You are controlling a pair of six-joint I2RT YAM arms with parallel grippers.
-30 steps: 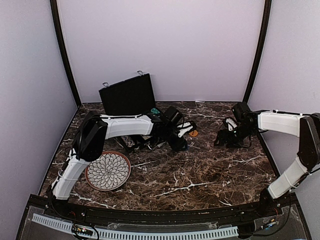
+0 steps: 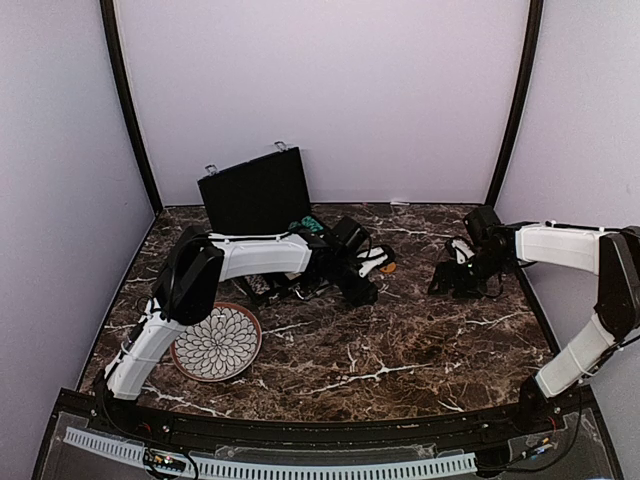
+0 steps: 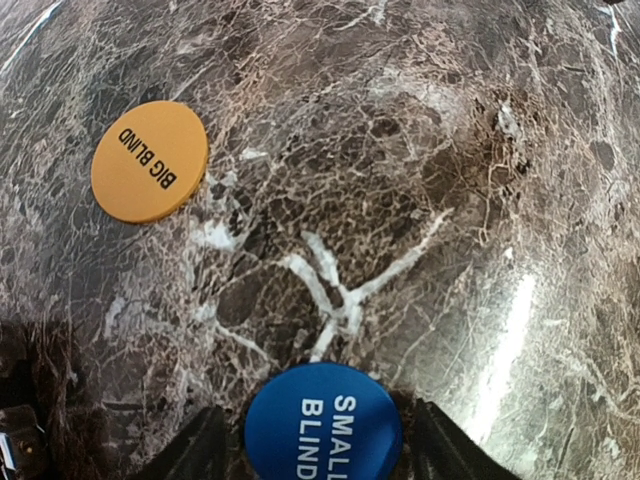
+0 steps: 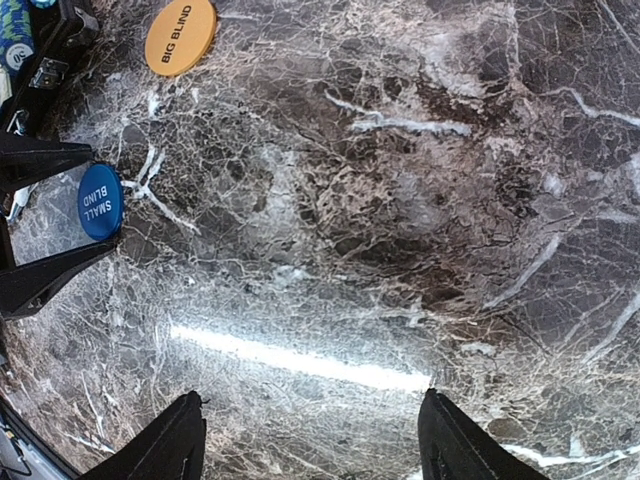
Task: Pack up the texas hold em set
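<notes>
Between the spread fingers of my left gripper lies a blue disc lettered SMALL BLIND (image 4: 100, 201), flat on the marble table. In the right wrist view the two left fingers reach either side of it; whether they touch it I cannot tell. An orange BIG BLIND disc (image 3: 150, 161) lies on the table farther back. My right gripper stands open over bare marble, nothing between its fingers. The black case (image 2: 258, 192) has its lid raised at the back left; my left arm covers much of its lower part.
A patterned plate (image 2: 217, 342) sits at the front left, beside the left arm. Part of the case's edge (image 4: 45, 70) shows close to the blue disc. The middle and front right of the table (image 2: 430, 345) are clear.
My left gripper has shifted slightly over the blue disc, which shows less from the top now. The right arm, case, plate and orange disc have stayed put.
</notes>
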